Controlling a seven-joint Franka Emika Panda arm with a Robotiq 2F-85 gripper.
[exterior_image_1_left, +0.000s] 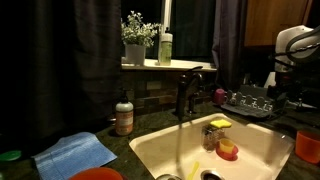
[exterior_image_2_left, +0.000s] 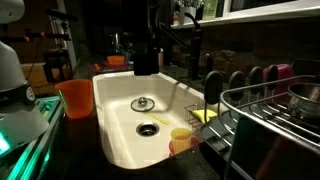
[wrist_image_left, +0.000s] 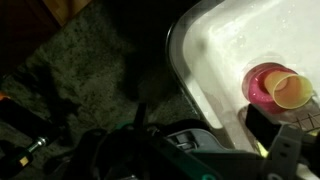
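A yellow cup rests in a pinkish-red bowl inside the white sink. From the wrist view, the cup looks tilted within the bowl, near the sink's edge. My gripper is open, its dark fingers spread wide with nothing between them. It hangs over the counter and sink rim, apart from the cup and bowl. In the second exterior view the cup is near the sink's front right corner, and the dark arm hangs over the sink's far side.
An orange container stands left of the sink. The dish rack is at the right, with a metal pot on it. A pot lid lies in the sink near the drain. The black faucet rises behind.
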